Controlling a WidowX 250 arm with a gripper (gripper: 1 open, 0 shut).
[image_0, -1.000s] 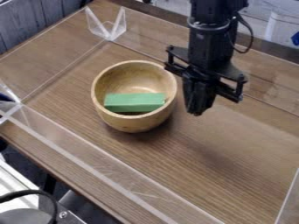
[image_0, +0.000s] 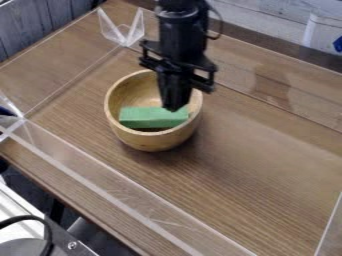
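Observation:
The dark robot gripper (image_0: 175, 95) hangs over the right part of a tan wooden bowl (image_0: 139, 142), its tip low above or inside the bowl. A green block (image_0: 150, 117) lies in the bowl, just below and left of the gripper tip. The gripper looks shut, with nothing seen between its fingers, though the tip is dark and partly blurred. Whether it touches the block cannot be made out.
The wooden table (image_0: 241, 185) is clear to the right and front. Clear angled plastic pieces (image_0: 120, 28) stand at the back left. A white base with a black cable is at the front left corner.
The gripper has moved left from beside the bowl's right side to over the bowl, close to the green block. The bowl and block look unmoved.

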